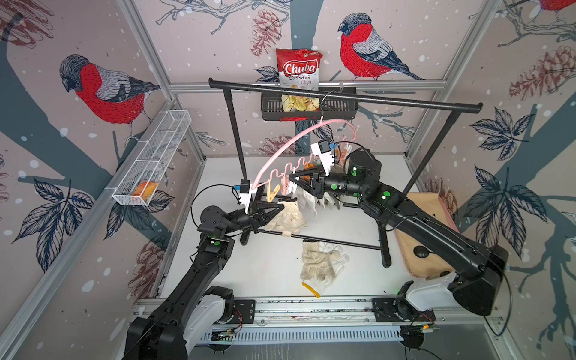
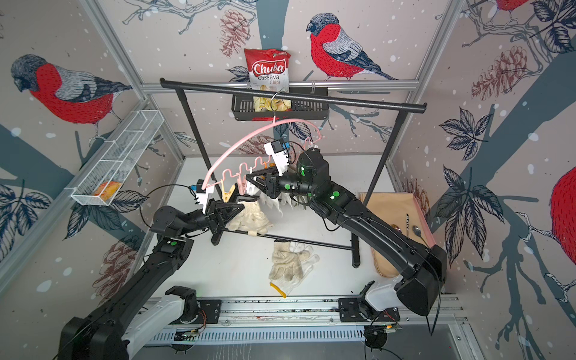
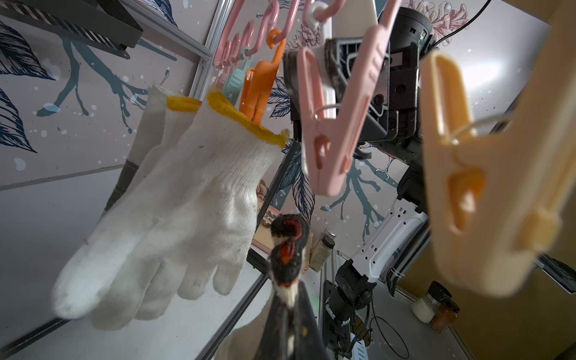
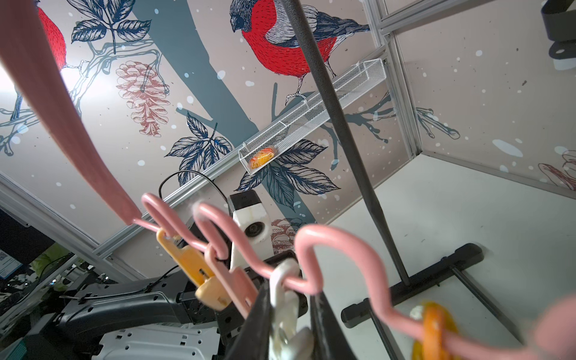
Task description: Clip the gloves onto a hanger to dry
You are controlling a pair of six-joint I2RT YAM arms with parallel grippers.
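A pink hanger (image 2: 234, 144) with clips hangs from the rack. My right gripper (image 1: 295, 178) is shut on a white clip (image 4: 282, 288) on the hanger's rail. My left gripper is shut with a dark-cuffed glove (image 3: 288, 249) at its tips, below a pink clip (image 3: 333, 144) and a yellow clip (image 3: 474, 192); in the top left view it is below and left of the right one. White gloves (image 3: 168, 228) hang from clips, one orange (image 3: 258, 84). More gloves (image 1: 321, 264) lie on the table.
The black rack (image 1: 384, 99) spans the workspace, with a lower bar across the table. A tan mat (image 1: 426, 216) lies at the right, a white wire basket (image 1: 150, 156) is on the left wall and a black basket (image 1: 336, 108) on the back wall.
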